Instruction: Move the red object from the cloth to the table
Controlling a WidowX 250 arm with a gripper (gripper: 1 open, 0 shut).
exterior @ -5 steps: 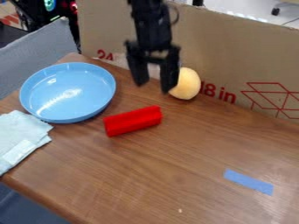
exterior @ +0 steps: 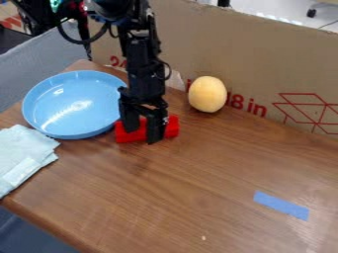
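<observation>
The red object (exterior: pixel 126 132), a short cylinder-like piece, lies on the wooden table just right of the blue plate and clear of the cloth (exterior: pixel 23 156). My black gripper (exterior: pixel 142 128) is down over its middle, and the fingers hide part of it. Red shows on both sides of the fingers. Whether they press on it or stand slightly apart from it cannot be made out.
A blue plate (exterior: pixel 73 105) sits close on the left. Behind on the right, a yellow round object (exterior: pixel 208 94) stands near the cardboard wall (exterior: pixel 264 64). Blue tape (exterior: pixel 282 206) marks the right side; the front of the table is bare.
My gripper has come down and left from above the back of the table onto the red object. The object has turned slightly and now lies more level across the view.
</observation>
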